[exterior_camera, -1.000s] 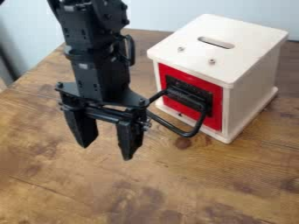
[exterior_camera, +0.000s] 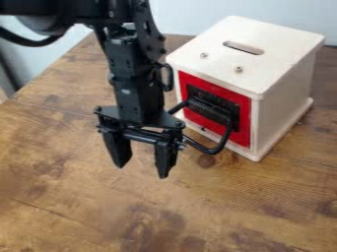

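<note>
My black gripper hangs open above the wooden table, left of a pale wooden box, with nothing visible between its two fingers. The box has a red front panel with a dark grille, and a slot and two small knobs on top. A black handle loops out in front of the red panel.
The table is clear in the foreground, to the left and right of the box. A pale wall stands behind the table.
My gripper has moved right in the view, closer to the box. The box has not moved.
</note>
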